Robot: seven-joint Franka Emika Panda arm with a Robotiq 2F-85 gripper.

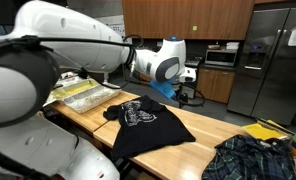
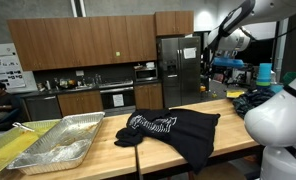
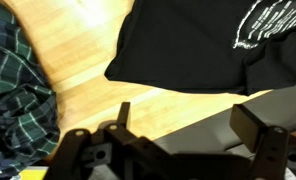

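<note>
A black T-shirt with white print [image 1: 153, 132] lies spread on the wooden table, its far-left part bunched up. One corner of the shirt [image 3: 138, 66] and part of its print show in the wrist view. My gripper is open above the table's edge side, with empty space between its fingers. In the first exterior view the gripper [image 1: 191, 88] hangs well above the shirt, touching nothing. A dark plaid cloth [image 1: 250, 160] lies crumpled at the table's right; its edge [image 3: 23, 100] shows at the left of the wrist view.
A foil-coloured tray [image 2: 66, 140] stands at the table's far end. Something yellow [image 1: 265, 131] lies behind the plaid cloth. Bare wood [image 1: 183, 160] separates the shirt from the plaid cloth. A person [image 2: 2, 100] sits in the background.
</note>
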